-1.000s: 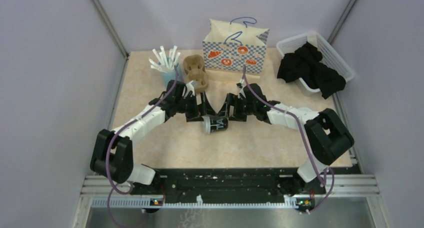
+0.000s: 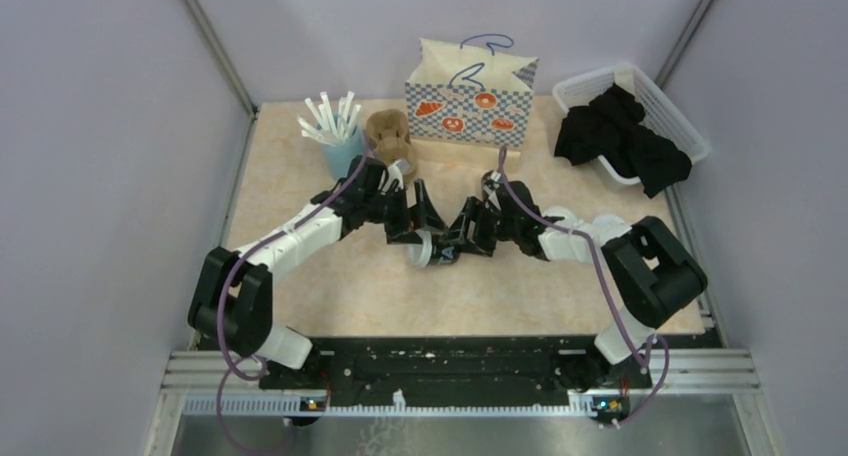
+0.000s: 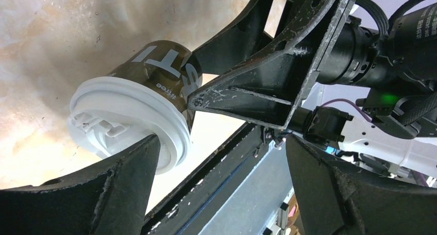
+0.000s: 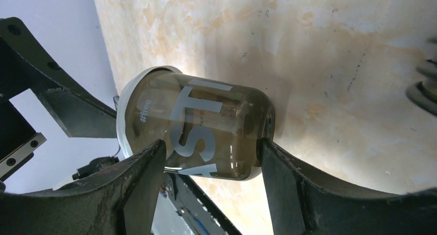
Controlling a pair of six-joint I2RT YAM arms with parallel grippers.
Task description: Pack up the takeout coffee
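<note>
A dark coffee cup [image 2: 445, 251] with a white lid [image 3: 131, 116] lies on its side at mid-table, lid toward the left. My left gripper [image 2: 422, 226] is open by the lid end; in its wrist view one finger [image 3: 121, 186] overlaps the lid's near edge. My right gripper stands part open over the cup, one fingertip against the cup's base end and the other in front of its printed side. A brown cup carrier [image 2: 388, 136] and a checkered paper bag [image 2: 470, 111] stand at the back.
A blue cup of white straws [image 2: 342, 156] stands at the back left. A white basket [image 2: 680, 126] with black cloth [image 2: 620, 136] is at the back right. White lids [image 2: 607, 220] lie partly behind the right arm. The front table strip is clear.
Both grippers have come in over the cup, the left shifting rightward and the right slightly down, covering more of it. The cup has stayed nearly in place on its side.
</note>
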